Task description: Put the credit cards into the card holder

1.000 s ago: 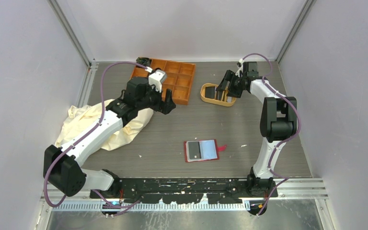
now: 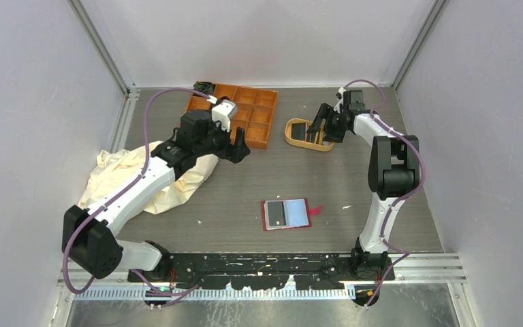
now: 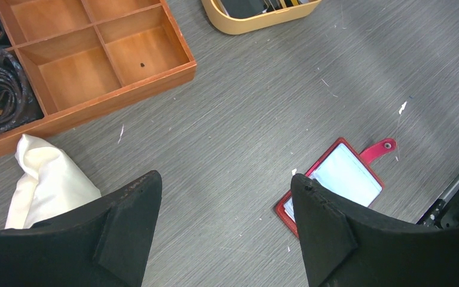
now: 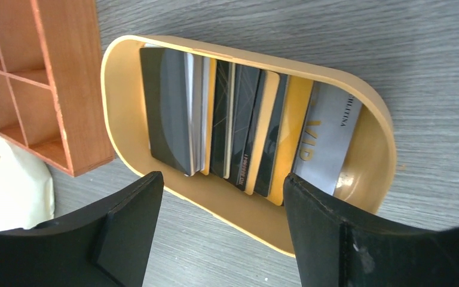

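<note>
A yellow oval tray (image 4: pixel 388 149) holds several credit cards (image 4: pixel 245 125) standing in a slanted row, including a silver VIP card (image 4: pixel 329 131). My right gripper is over this tray, its fingers apart with nothing held visible between them. The card holder (image 2: pixel 286 214), red-edged with a strap, lies open at the front middle of the table. My left gripper hangs open over the middle-left of the table, between the wooden organizer and the card holder.
A wooden organizer (image 2: pixel 259 116) with dark coiled items stands at the back left. Cream cloth (image 2: pixel 116 177) lies under the left arm. The table (image 2: pixel 245 184) is clear around the card holder.
My right gripper and wrist have shifted very slightly toward the front, over the tray. The left arm and the card holder stay in place.
</note>
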